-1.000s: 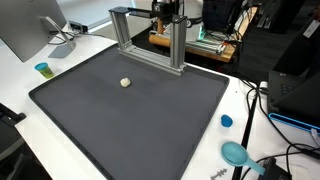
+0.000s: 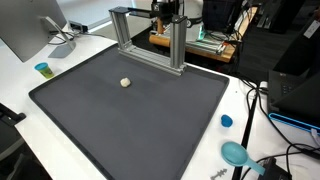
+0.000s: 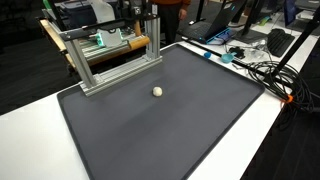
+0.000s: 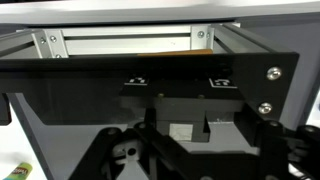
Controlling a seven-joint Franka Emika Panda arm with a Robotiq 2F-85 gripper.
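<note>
Low in the wrist view is my gripper, its dark fingers close to a black crossbar (image 4: 60, 80) that spans the picture. A small pale grey patch (image 4: 180, 131) shows amid the dark parts there; whether it lies between the fingers is unclear. The crossbar belongs to a metal frame (image 2: 150, 55), which stands at the back edge of a dark grey mat (image 2: 120, 120). A small beige round piece (image 3: 157, 91) rests alone on the mat, apart from the frame. How far the fingers stand apart is hidden by dark overlapping shapes.
A green-and-blue can (image 2: 43, 70) stands left of the mat. Along the right side lie a blue object (image 2: 226, 121) and a teal round item (image 2: 237, 154). Cables (image 3: 270, 75) run over the table nearby. Most of the mat is bare.
</note>
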